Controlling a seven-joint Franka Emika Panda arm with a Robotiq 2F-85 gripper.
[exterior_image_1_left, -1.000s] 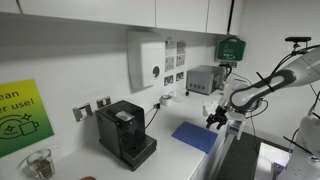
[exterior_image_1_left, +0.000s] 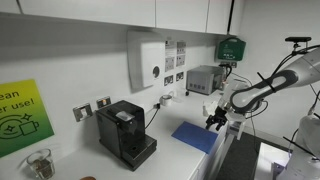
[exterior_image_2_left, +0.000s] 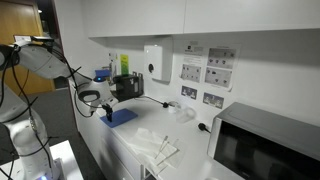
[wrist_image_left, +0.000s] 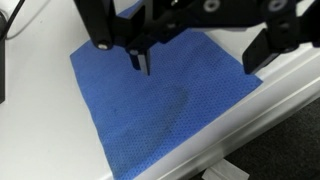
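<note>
A blue cloth (wrist_image_left: 150, 105) lies flat on the white counter, with a darker damp-looking patch on it in the wrist view. In exterior view 1 the same cloth (exterior_image_1_left: 195, 136) is near the counter's front edge, right of the coffee machine. My gripper is open above the cloth, its fingers wide apart and nothing between them. Exterior view 1 has the gripper (exterior_image_1_left: 213, 123) just over the cloth's right end. From the other side, the cloth (exterior_image_2_left: 118, 117) shows partly behind the gripper (exterior_image_2_left: 109, 115).
A black coffee machine (exterior_image_1_left: 126, 135) and a glass jar (exterior_image_1_left: 41, 163) stand on the counter. At the far end is a microwave (exterior_image_2_left: 262, 135). A pale cloth (exterior_image_2_left: 152, 150) lies mid-counter. Beyond the counter's front edge (wrist_image_left: 285, 85) is a drop to dark floor.
</note>
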